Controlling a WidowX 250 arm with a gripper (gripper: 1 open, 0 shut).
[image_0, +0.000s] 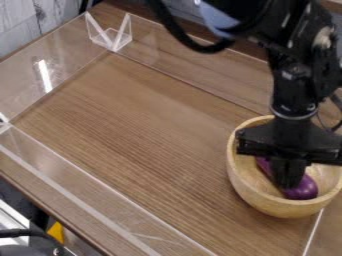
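Note:
At the right, a wooden bowl (274, 200) holds a purple eggplant-like object (298, 187), largely covered by my black gripper (287, 160). The gripper reaches down into the bowl over that object; its fingertips are hidden or too dark to make out, so whether it grips anything cannot be seen.
The wooden tabletop (127, 130) is clear across the middle and left. A clear plastic piece (110, 30) stands at the back left. A clear raised edge runs along the table's left side.

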